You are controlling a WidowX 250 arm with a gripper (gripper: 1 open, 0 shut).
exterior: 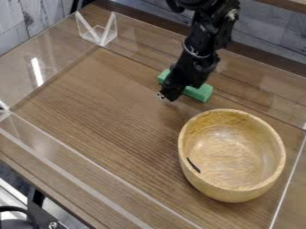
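Note:
My black arm reaches down from the top centre, and its gripper [171, 92] is low at the near-left end of a green object [199, 90], partly covering it. The green object lies on the wooden table. I see nothing clearly held between the fingertips, which look shut, though they are small and dark. A small pale bit shows by the fingertips, too small to identify.
A large cream bowl [232, 178] takes up the lower right. A clear plastic V-shaped piece [98, 31] stands at the back left. The table's left and middle are otherwise clear. Raised edges border the back and left.

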